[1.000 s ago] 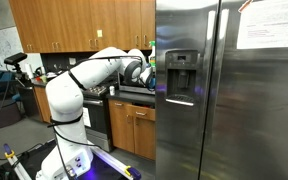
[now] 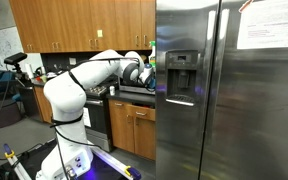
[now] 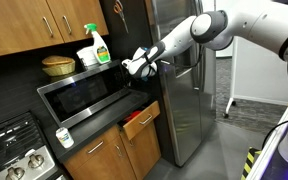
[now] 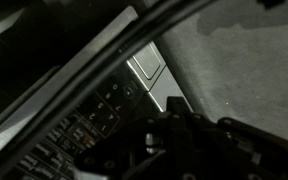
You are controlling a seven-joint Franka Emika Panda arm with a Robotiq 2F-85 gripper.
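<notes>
A microwave (image 3: 79,100) stands on the dark counter, and my arm reaches to its right end. There my gripper (image 3: 130,70) is small and partly hidden by the arm's wrist parts. In the wrist view the keypad (image 4: 102,108) shows number keys, with larger pale buttons (image 4: 146,60) at the panel's edge. My gripper is shut and dark at the lower middle, its tips close to the pale lower button. Nothing shows between the fingers. Whether the tips touch the button, I cannot tell. A black cable crosses the wrist view.
A basket (image 3: 59,66) and a spray bottle (image 3: 100,44) stand on top of the microwave. Below the counter a drawer (image 3: 140,122) is pulled out. The steel fridge (image 2: 184,120) is close on the right. A white canister (image 3: 64,137) stands on the counter.
</notes>
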